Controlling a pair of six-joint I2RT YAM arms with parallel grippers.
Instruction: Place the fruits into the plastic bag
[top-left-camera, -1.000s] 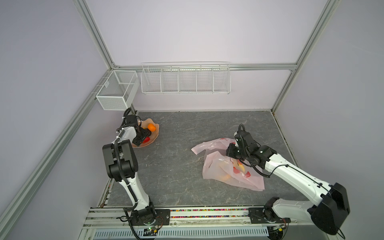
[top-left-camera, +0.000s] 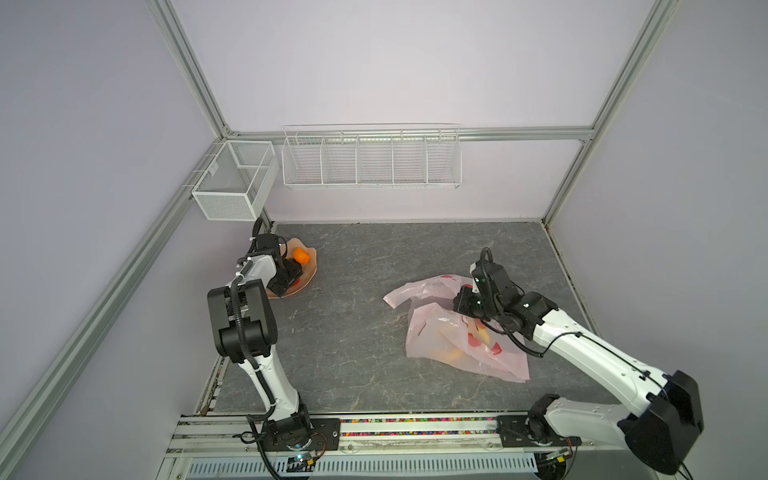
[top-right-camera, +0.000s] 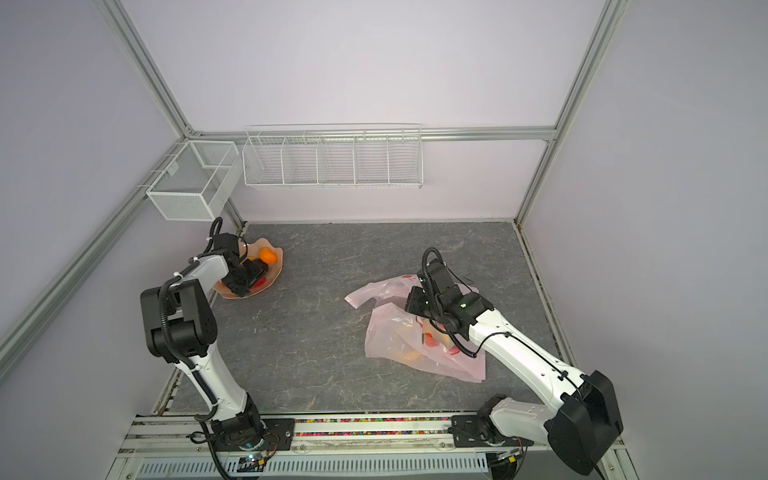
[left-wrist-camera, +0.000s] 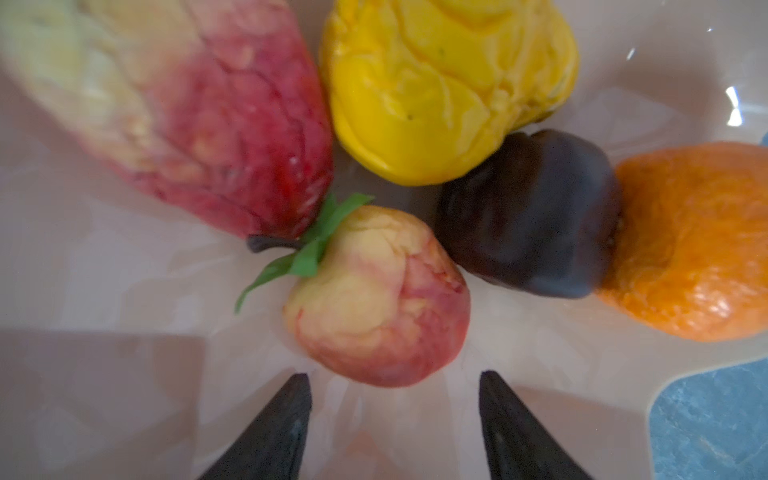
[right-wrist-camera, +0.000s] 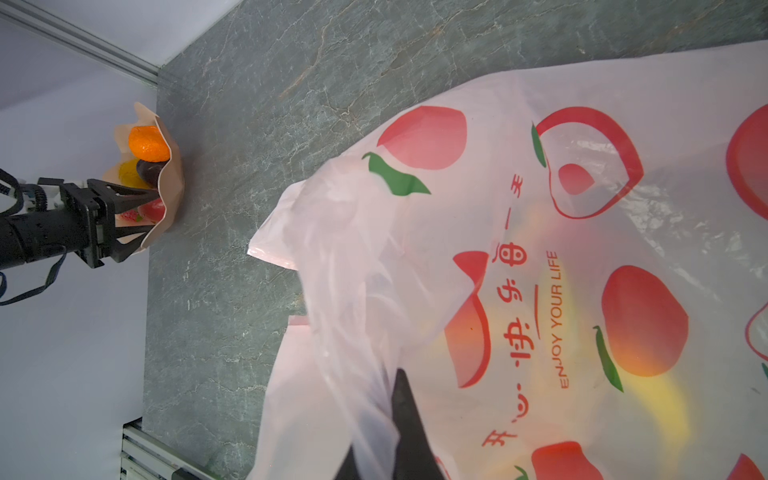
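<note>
Over the peach-coloured fruit bowl (top-left-camera: 308, 276) at the far left, my left gripper is part open, its fingers apart around bare bowl. Just beyond its fingertips lies a small red-yellow peach (left-wrist-camera: 384, 304) with a green leaf. A long red-cream fruit (left-wrist-camera: 232, 120), a yellow fruit (left-wrist-camera: 448, 88), a dark purple fruit (left-wrist-camera: 532, 212) and an orange (left-wrist-camera: 696, 240) sit round it. At right, my right gripper is shut on the edge of the pink plastic bag (right-wrist-camera: 512, 280). Yellow shapes show faintly through the bag.
White wire baskets (top-left-camera: 372, 160) hang on the back wall, and another basket (top-left-camera: 236, 180) hangs above the bowl's corner. Grey tabletop (top-left-camera: 352, 320) lies clear between bowl and bag. Side walls stand close beyond the left arm.
The left gripper has shifted slightly toward the right and front, covering more of the red fruit. The bowl has moved a touch. The right arm and bag are nearly unchanged.
</note>
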